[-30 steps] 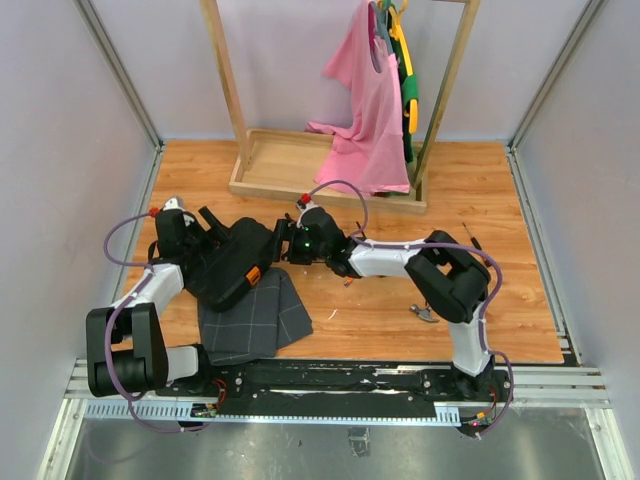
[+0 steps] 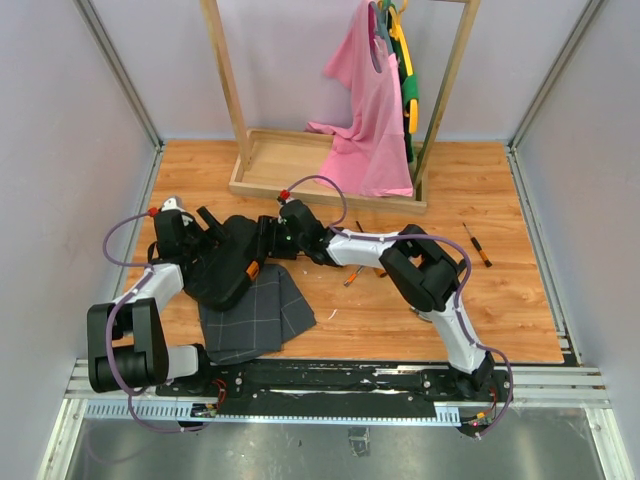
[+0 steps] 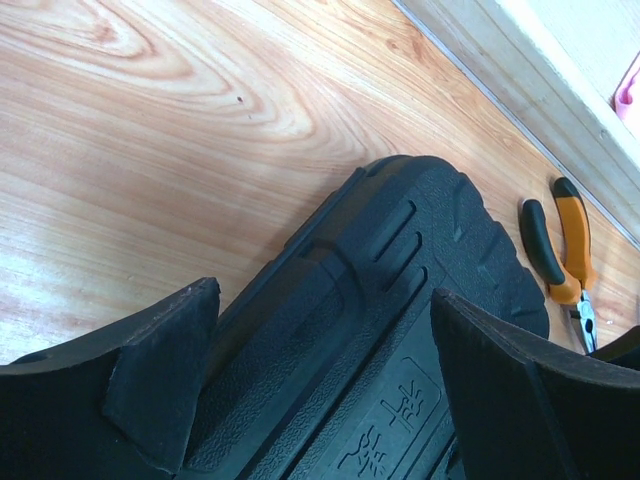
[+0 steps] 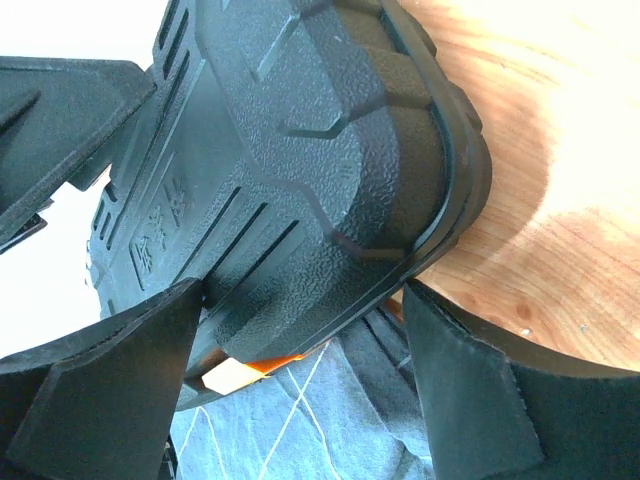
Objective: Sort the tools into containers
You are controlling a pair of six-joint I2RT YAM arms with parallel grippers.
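Observation:
A black moulded tool case [image 2: 225, 265] with an orange latch lies on the dark checked cloth [image 2: 250, 330] at left. My left gripper stands open over the case's top in the left wrist view. My right gripper is part open at the case's right end, fingers either side of its lower edge near the orange latch [image 4: 235, 372]; whether it grips cannot be told. Orange-handled pliers [image 3: 572, 240] lie to the right of the case, under the right arm. A screwdriver [image 2: 478, 245] lies at far right, and more small tools lie partly hidden under the right arm.
A wooden rack [image 2: 260, 187] with a pink garment [image 2: 360, 150] and other hangers stands at the back. The wooden table [image 2: 510, 310] is fairly clear at front right.
My right gripper has moved left and slightly down onto the case's right end, with its arm following. The left arm and the case show little change.

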